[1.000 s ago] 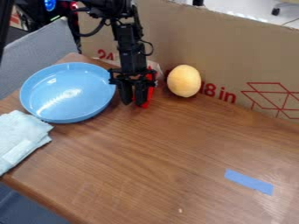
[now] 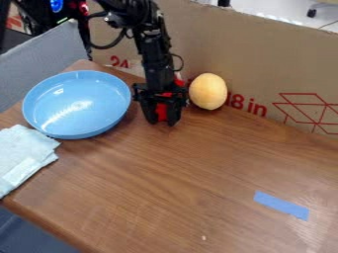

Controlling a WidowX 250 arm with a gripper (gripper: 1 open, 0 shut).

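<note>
My gripper (image 2: 160,111) is low over the wooden table, just right of the blue plate (image 2: 74,104). A red object (image 2: 172,107) sits at its fingers, mostly hidden by them, so I cannot tell whether they are closed on it. A yellow egg-shaped object (image 2: 208,91) rests just to the right of the gripper, near the cardboard wall.
A folded light cloth (image 2: 20,158) lies at the left edge. Cardboard (image 2: 271,69) walls the back. A strip of blue tape (image 2: 282,206) is on the table (image 2: 185,198), whose front and right are clear.
The gripper has shifted a little to the right over the last second, staying low at the red object. The plate and egg-shaped object look unmoved.
</note>
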